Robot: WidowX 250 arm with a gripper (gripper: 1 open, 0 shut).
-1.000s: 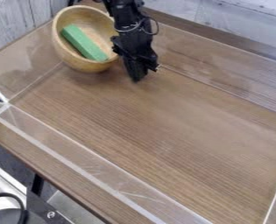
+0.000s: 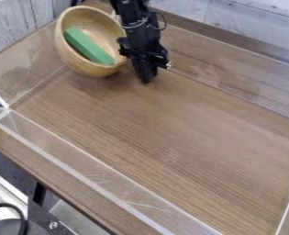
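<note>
A wooden bowl (image 2: 73, 23) sits near the back left of the table, holding a long green block (image 2: 88, 46) that lies slanted inside it. My black gripper (image 2: 147, 72) is low over the table just right of the bowl, its upper body partly over the bowl's rim. It looks shut; whether anything is between its fingertips is too small to tell.
The wooden table (image 2: 159, 156) is clear across its middle, front and right. Strips of clear tape run along the left and right edges. Dark cables show at the lower left, beyond the table's edge.
The gripper has shifted very slightly over the last second, staying beside the bowl. The bowl and green block look nearly unchanged.
</note>
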